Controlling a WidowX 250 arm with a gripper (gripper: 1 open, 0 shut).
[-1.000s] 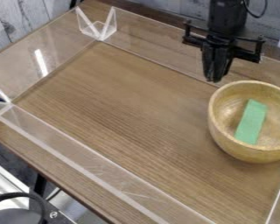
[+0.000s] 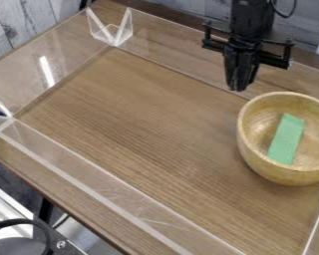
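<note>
My gripper (image 2: pixel 239 73) hangs at the top right, above and behind a wooden bowl (image 2: pixel 255 155). Its black fingers point down close together, shut, with nothing visible between them. A green rectangular block (image 2: pixel 286 139) lies inside the bowl, which rests at the right side of the wooden tray floor.
The wooden floor (image 2: pixel 136 129) is clear in the middle and left. Clear plastic walls edge it, with a clear bracket (image 2: pixel 112 30) at the top left. Black cables lie at the bottom left corner, outside the floor.
My gripper has shifted slightly up and to the left over the last second. The bowl and green block look unmoved.
</note>
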